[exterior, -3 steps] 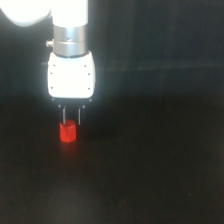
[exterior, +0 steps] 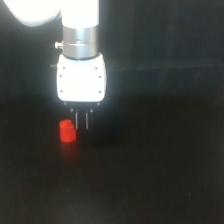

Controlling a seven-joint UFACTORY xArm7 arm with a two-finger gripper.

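In the camera view, a small red block (exterior: 67,131) with a flat top stands on the dark surface. Just to its right is my gripper (exterior: 82,125), pointing down from the white arm. Its two thin fingers (exterior: 76,121) are apart with a dark gap and nothing visible between them. The left finger appears close beside the block's upper right side; I cannot tell whether they touch.
A dark, bare tabletop (exterior: 140,175) spreads to the right and front, with no other objects visible. A dark backdrop (exterior: 165,45) fills the top of the view.
My gripper has moved right and slightly down, from above the red block to beside it. The gap between its fingers looks narrower. The block stays in about the same place.
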